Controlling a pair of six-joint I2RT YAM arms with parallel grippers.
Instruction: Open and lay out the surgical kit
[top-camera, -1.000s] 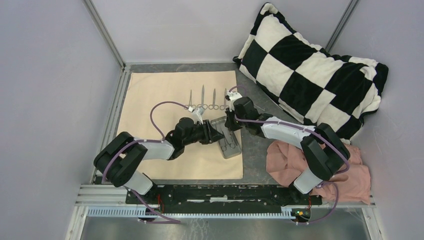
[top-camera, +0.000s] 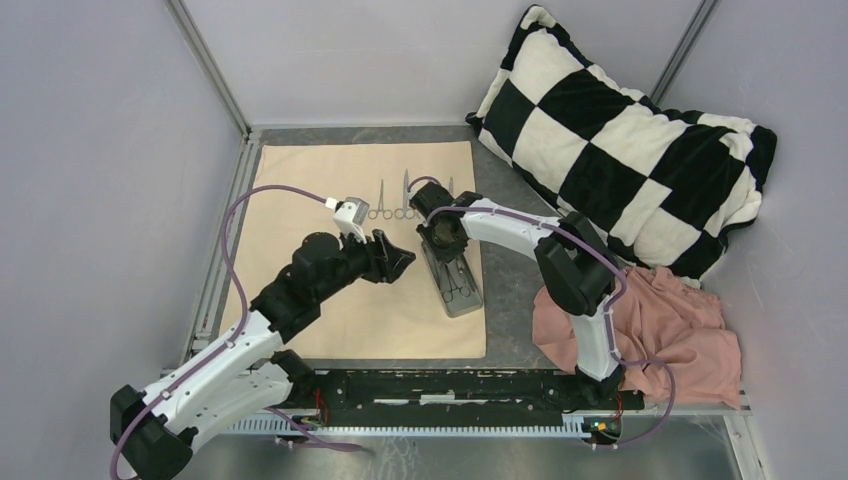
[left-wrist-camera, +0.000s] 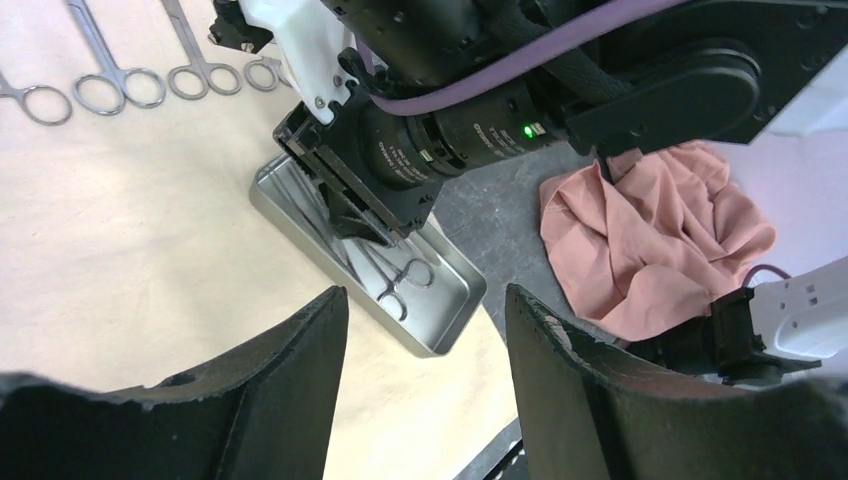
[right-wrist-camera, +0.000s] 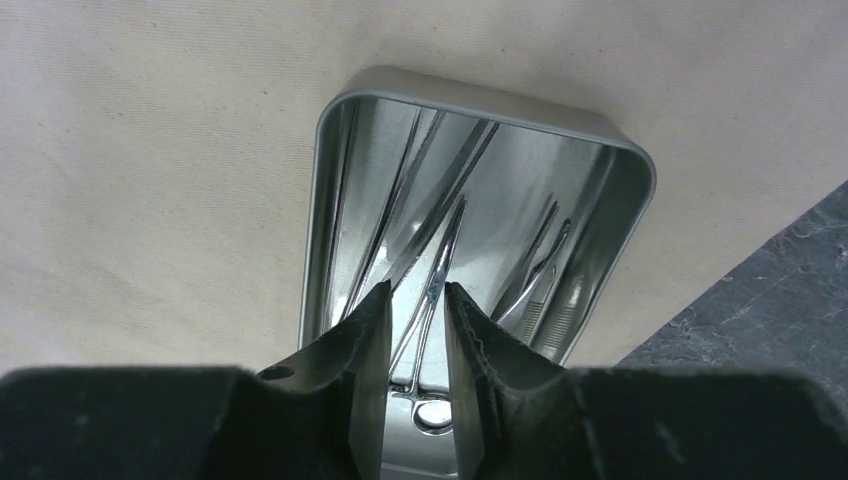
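The steel tray (top-camera: 466, 300) (right-wrist-camera: 600, 137) lies on the cream cloth, holding scissors-like instruments (right-wrist-camera: 432, 290), tweezers (right-wrist-camera: 540, 270) and long thin tools. Several ringed instruments (left-wrist-camera: 118, 78) lie in a row on the cloth behind it. My right gripper (top-camera: 440, 250) is over the tray, its fingers part open above the instruments, with nothing seen held. My left gripper (top-camera: 395, 260) is left of the tray and higher, its fingers apart with nothing between them.
A checkered pillow (top-camera: 620, 150) fills the back right. A pink cloth (top-camera: 680, 340) lies at the front right. The cream cloth (top-camera: 290, 190) is clear at the left.
My left gripper has pulled back to the left, away from the tray. My right gripper has moved left, over the tray.
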